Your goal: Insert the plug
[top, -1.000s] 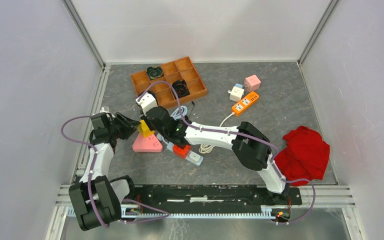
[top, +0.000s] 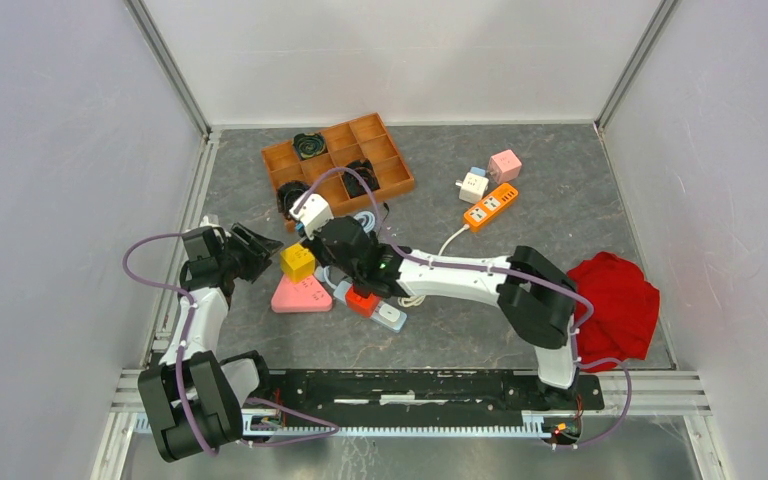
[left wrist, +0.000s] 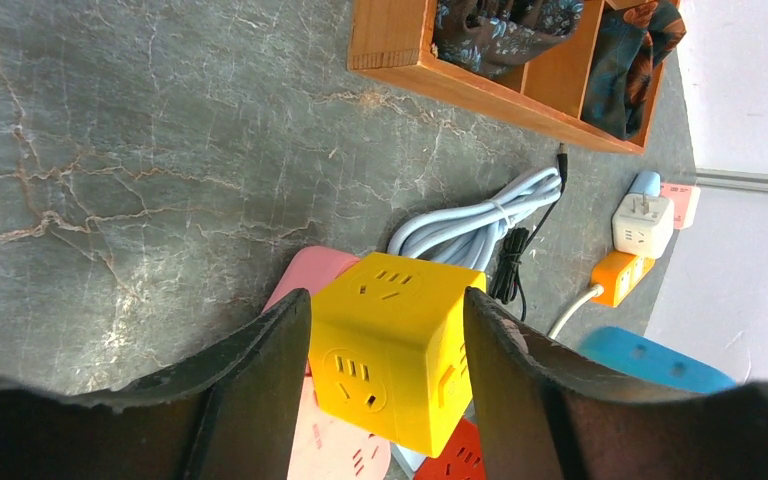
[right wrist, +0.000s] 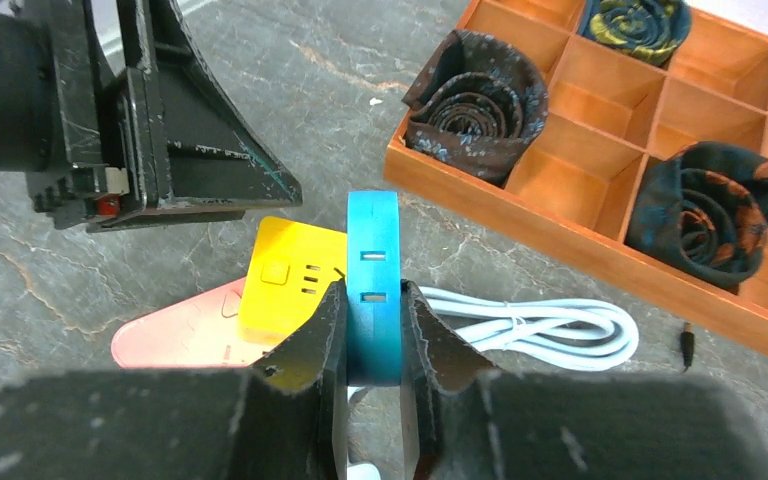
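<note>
A yellow cube socket (top: pixel 298 262) rests on or against a pink power strip (top: pixel 302 298) at front left; the left wrist view shows its slots and round outlet (left wrist: pixel 380 360). My left gripper is open just left of and facing the yellow socket, nothing between its fingers. My right gripper is shut on a blue two-pronged-slot piece (right wrist: pixel 372 235), likely the plug's body, held above the devices right of the yellow socket.
A wooden compartment tray (top: pixel 375 140) with rolled ties is at the back. A coiled blue-white cable (right wrist: pixel 570 330), orange strip (top: pixel 490 207), white and pink adapters and a red cloth (top: pixel 610 310) lie around; the back right is fairly clear.
The right arm has drawn rightward from the yellow socket, blue piece in it. The yellow socket and pink strip have shifted slightly toward the front right.
</note>
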